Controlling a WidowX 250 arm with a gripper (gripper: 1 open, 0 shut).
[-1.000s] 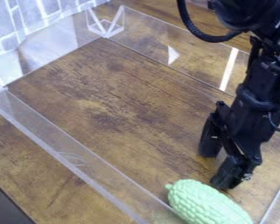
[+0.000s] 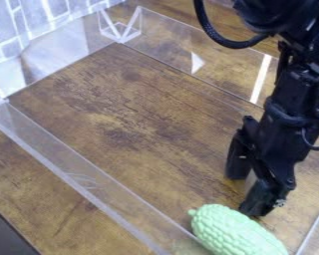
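Note:
The black gripper [image 2: 250,177] is low at the right of the camera view, its fingers down at the wooden floor of the clear-walled enclosure. Whether it is open or holds anything is hard to tell, as the dark fingers overlap. A pale green toy bitter melon [image 2: 235,231] lies at the bottom edge, just below and left of the gripper, partly cut off by the frame.
Clear plastic walls [image 2: 83,184] bound the wooden surface [image 2: 123,110]. The middle and far left of the enclosure are bare. A white grid-patterned cloth or curtain [image 2: 29,25] stands at the back left.

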